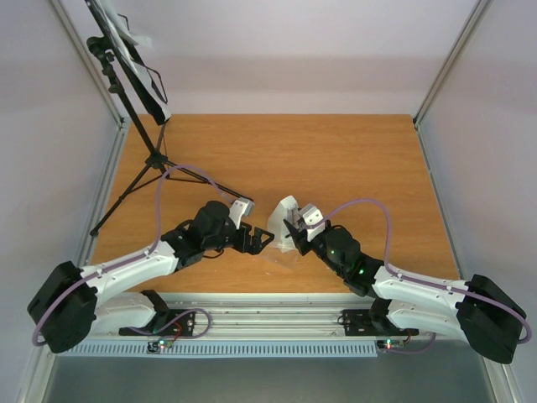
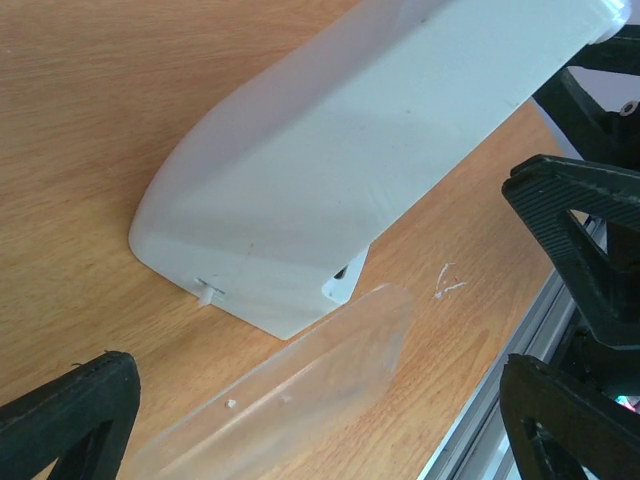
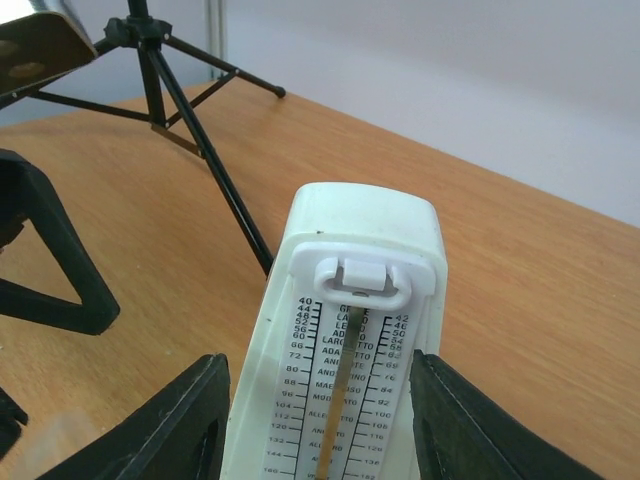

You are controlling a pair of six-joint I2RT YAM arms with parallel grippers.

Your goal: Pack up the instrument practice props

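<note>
A white metronome (image 1: 281, 217) with a printed tempo scale stands near the table's front middle. My right gripper is shut on it; the left wrist view shows its white body (image 2: 300, 170) meeting the wood. Below it in that view lies a clear plastic piece (image 2: 280, 390), probably a cover, apart from the body. My left gripper (image 1: 256, 239) is open just left of the metronome, its fingers above the clear piece with nothing held.
A black folding music stand (image 1: 155, 158) occupies the back left, its legs reaching toward the middle. The back and right of the wooden table (image 1: 336, 151) are otherwise bare.
</note>
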